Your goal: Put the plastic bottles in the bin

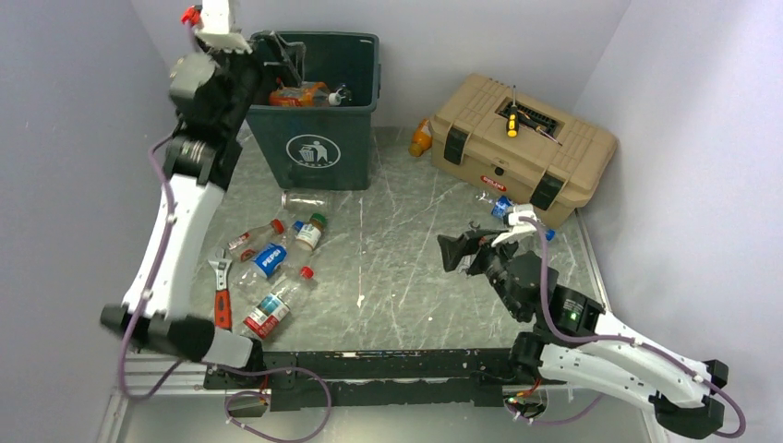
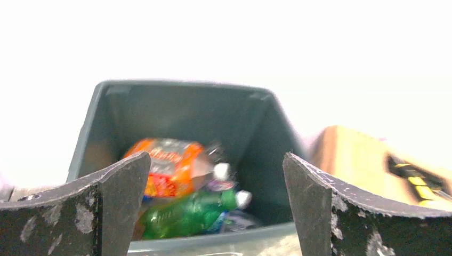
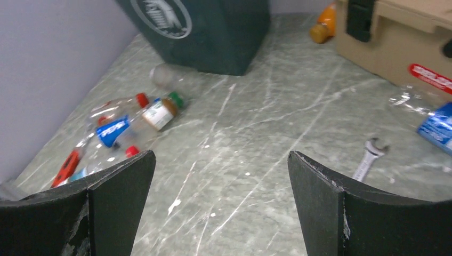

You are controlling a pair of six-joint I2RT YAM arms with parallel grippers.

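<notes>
The dark green bin (image 1: 310, 157) holds plastic bottles, among them a green bottle (image 2: 181, 216) and an orange-labelled one (image 1: 292, 98). My left gripper (image 1: 277, 57) hangs open over the bin's left part, blurred, nothing between its fingers. On the floor at left lie several bottles, including a Pepsi bottle (image 1: 270, 259), a red-capped bottle (image 1: 272, 309) and a clear one (image 1: 303, 198). An orange bottle (image 1: 420, 137) leans by the toolbox; a blue-labelled bottle (image 1: 499, 205) lies before it. My right gripper (image 1: 462, 247) stands open above the floor, empty.
The tan toolbox (image 1: 489, 129) carries screwdrivers. An adjustable wrench (image 1: 222, 295) lies at left, a spanner (image 3: 368, 160) at right. The floor's middle is clear; walls bound both sides and the back.
</notes>
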